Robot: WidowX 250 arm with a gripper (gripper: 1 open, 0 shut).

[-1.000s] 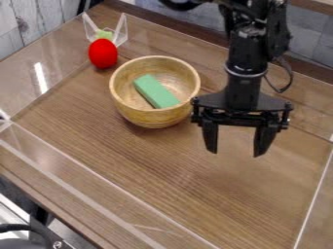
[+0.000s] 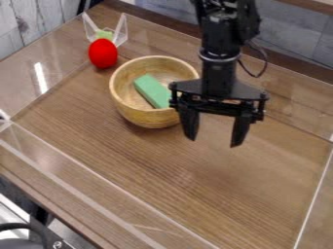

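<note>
The black robot arm hangs down at the upper middle with its gripper, fingers spread open over bare wood, nothing between them. To its left a yellow bowl holds a green block, close beside the gripper's left side. A red egg-shaped object sits at the upper left, outside the bowl.
A small light object stands behind the red one. The wooden table is clear in the front and to the right. A dark cable or object shows at the lower left edge.
The gripper has moved a little to the left, closer to the bowl. The bowl, the green block and the red object have stayed in place.
</note>
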